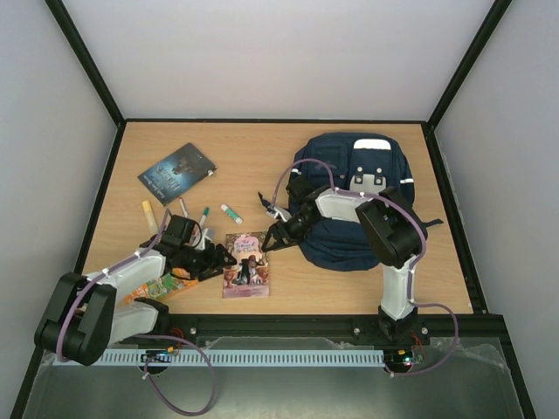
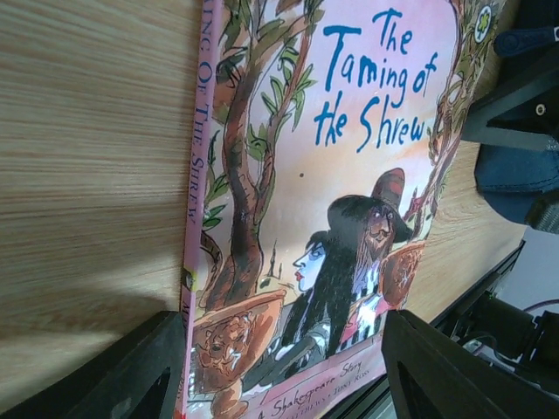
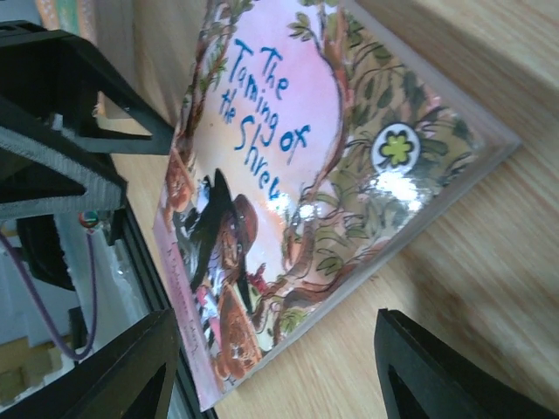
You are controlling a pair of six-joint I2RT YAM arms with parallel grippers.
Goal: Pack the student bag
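A pink book titled The Taming of the Shrew (image 1: 246,278) lies flat on the table, its spine on the left. Along that left side is my left gripper (image 1: 224,258), open; in the left wrist view its fingers (image 2: 131,375) stand wide apart at the book's near part. My right gripper (image 1: 269,243) is by the book's right edge, its fingers (image 3: 148,367) apart, with a side of the book showing between them in the right wrist view. Neither holds it. The navy backpack (image 1: 336,249) lies at the right, partly under my right arm.
A dark blue book (image 1: 177,173) lies at the back left. A glue stick (image 1: 231,213) and several pens are near the left arm. An orange and green book (image 1: 162,288) is partly covered by that arm. Bare table shows at the front centre.
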